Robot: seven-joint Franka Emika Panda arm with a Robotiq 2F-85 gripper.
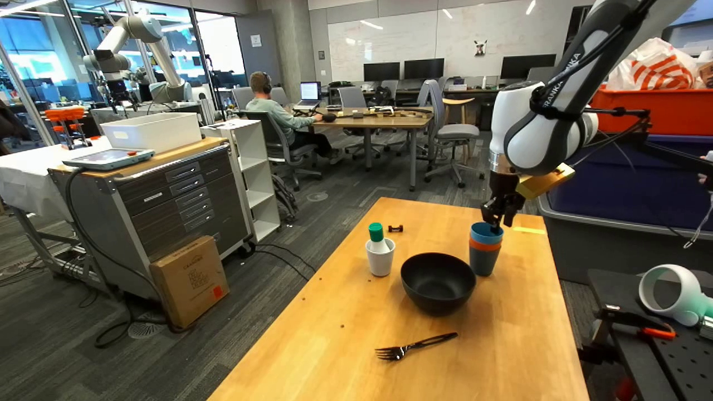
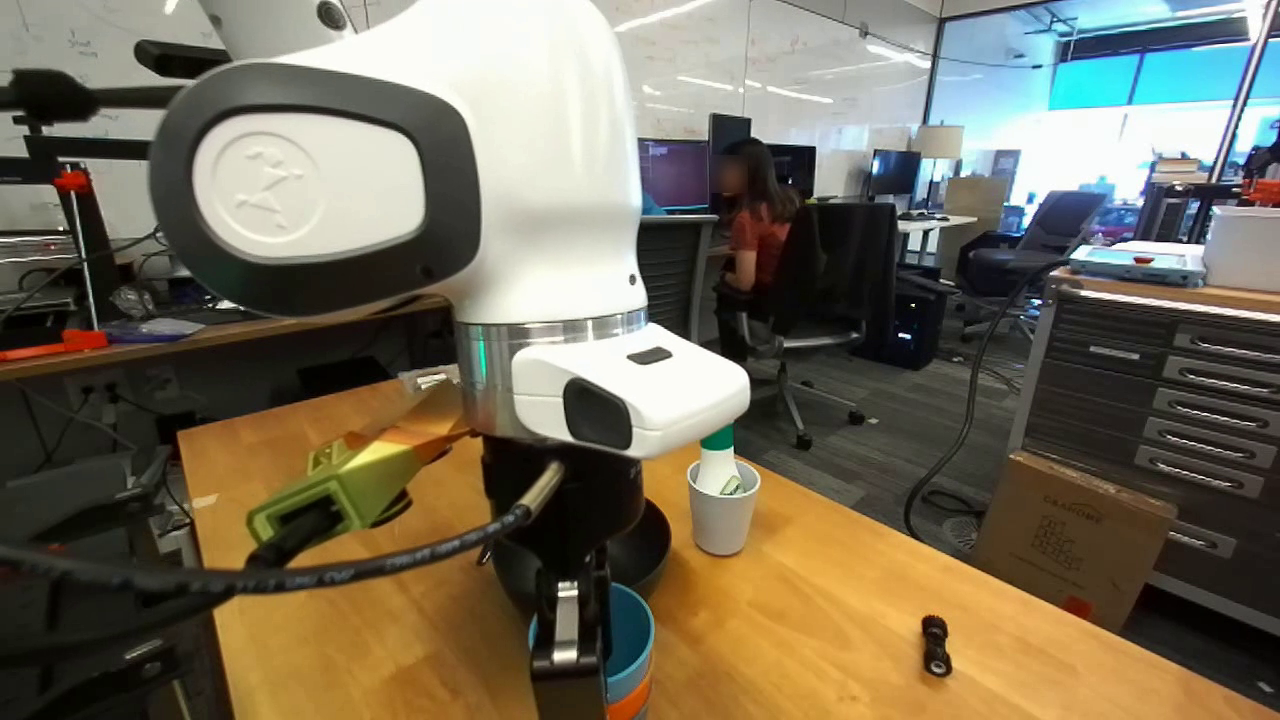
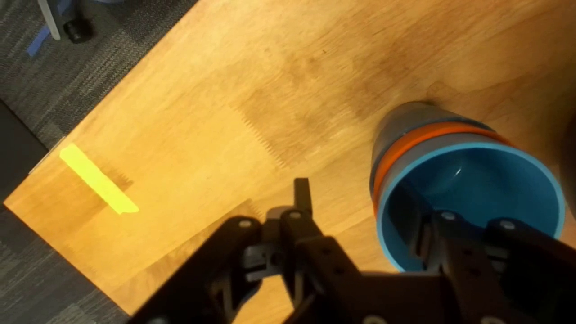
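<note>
A stack of cups, blue (image 3: 480, 178) on top with an orange cup (image 3: 410, 143) and a grey one below, stands upright on the table. My gripper (image 1: 501, 224) is at the stack's top. In the wrist view one of its dark fingers reaches inside the blue cup. The other finger (image 3: 303, 195) is outside, with the near rim between the two. Bare table shows between this outer finger and the cup, so a firm hold on the rim cannot be made out. In exterior view 2 the arm partly hides the stack.
Beside the stack is a black bowl (image 1: 438, 284). A white cup (image 1: 380, 260) holds a green-capped bottle (image 1: 376, 233). A black fork (image 1: 415, 346) lies near the front, and a small black object (image 1: 395, 229) lies farther back. Yellow tape (image 3: 99, 178) marks a clear table corner.
</note>
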